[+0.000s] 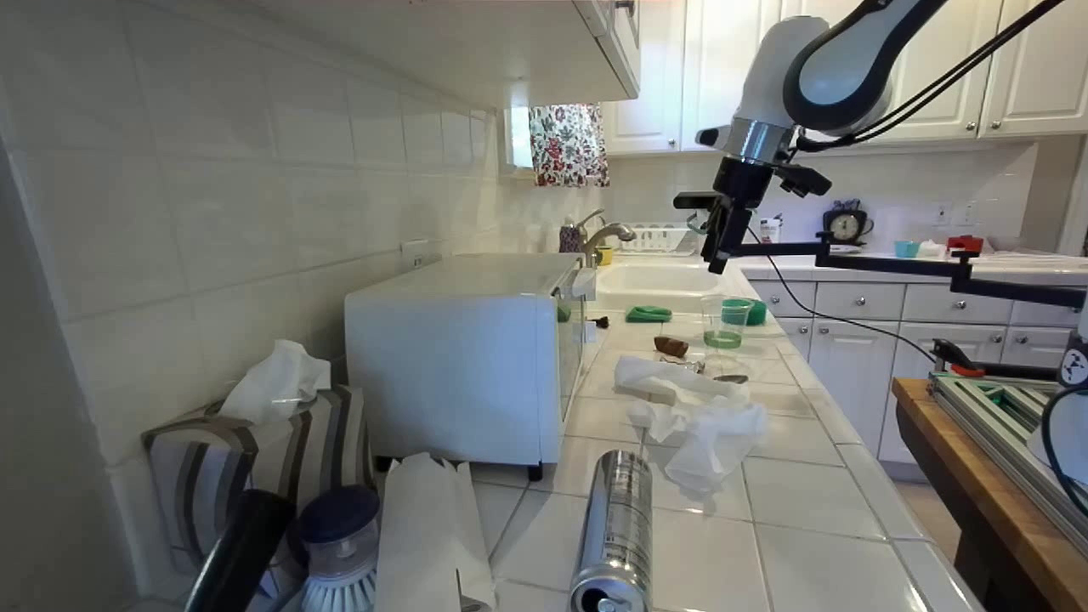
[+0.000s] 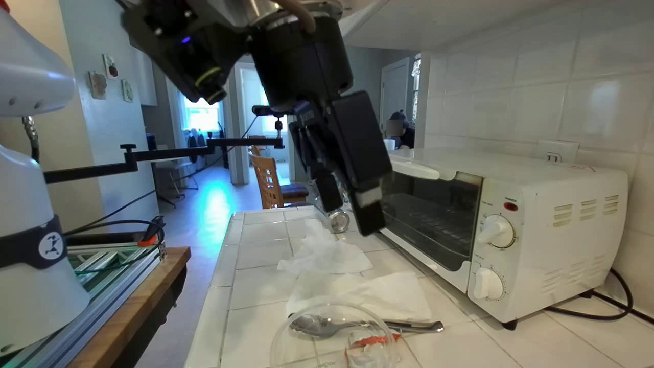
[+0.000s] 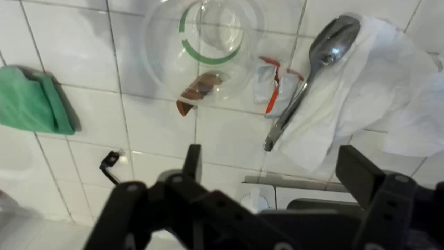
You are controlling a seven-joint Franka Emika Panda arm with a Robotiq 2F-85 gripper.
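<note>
My gripper (image 1: pixel 718 263) hangs above the counter, its fingers wide apart with nothing between the fingers in the wrist view. A clear cup (image 1: pixel 725 322) with a green band stands on the tiles below it. From above, the cup's round rim (image 3: pixel 146 54) lies beyond the fingertips, and a brown wrapper (image 3: pixel 200 87) shows partly through its wall. To its right are a torn silver-and-red wrapper (image 3: pixel 274 85) and a metal spoon (image 3: pixel 306 81) leaning on crumpled white paper (image 3: pixel 366 89). A folded green cloth (image 3: pixel 31 100) lies at the left.
The white toaster oven (image 2: pixel 561 208) stands along the wall, close to the gripper's side. A silver can (image 1: pixel 617 530) lies on the near counter beside a white paper piece (image 1: pixel 430 535). The sink (image 1: pixel 653 277) is behind the cup. Bare tiles (image 1: pixel 816 500) run along the open edge.
</note>
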